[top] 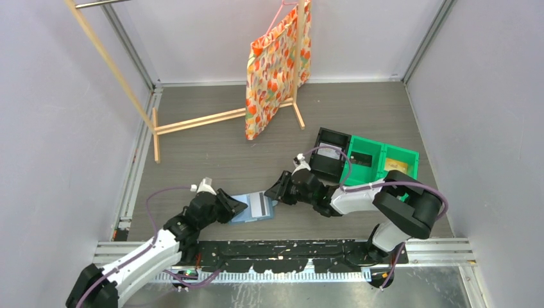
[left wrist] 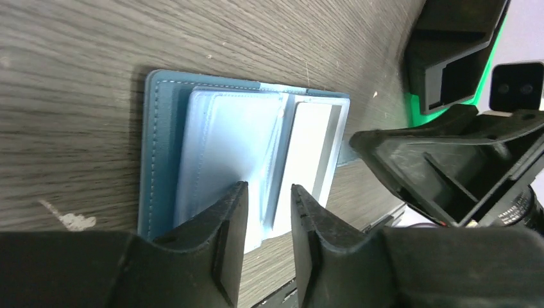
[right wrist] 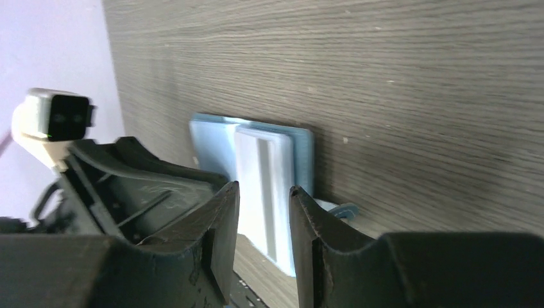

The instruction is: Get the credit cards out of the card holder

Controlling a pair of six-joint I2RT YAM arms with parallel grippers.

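Observation:
The light-blue card holder (top: 242,216) lies opened flat on the table between my two grippers. A white card with a grey stripe (left wrist: 306,151) sits in its right-hand side, and a pale pocket (left wrist: 224,138) covers the left side. Over the holder's left part, my left gripper has its fingers apart with nothing held between them. At the right edge, my right gripper is closed in on the holder, whose small blue tab (right wrist: 346,211) sticks out beside one finger. The exact contact there is partly hidden.
A black tray (top: 326,168) and a green divided box (top: 363,173) stand at the right, with a yellow item in one compartment. Behind, a wooden rack (top: 199,121) carries a patterned cloth (top: 272,77). The table's middle is clear.

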